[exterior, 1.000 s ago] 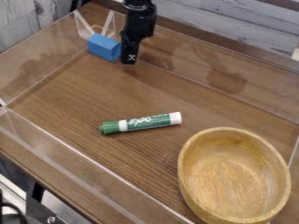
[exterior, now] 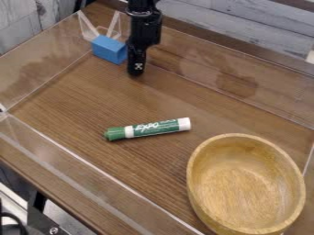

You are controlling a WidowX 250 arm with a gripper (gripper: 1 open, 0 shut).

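Note:
At the top centre of the camera view my black gripper [exterior: 136, 66] points down at the table, close beside the right side of a blue block [exterior: 108, 49]. Its fingertips look shut, with nothing visible between them, though they are small and dark. A green-and-white Expo marker [exterior: 147, 128] lies lower down in the middle of the table. A round tan bowl [exterior: 245, 174] stands at the lower right.
The wooden table [exterior: 73, 110] is bare across its left and upper right parts. Clear, flat triangular plastic pieces rise behind the blue block. The table's edge runs along the lower left.
The gripper has moved slightly over the last second, a little down towards the table, still close beside the blue block. The marker and bowl are unchanged.

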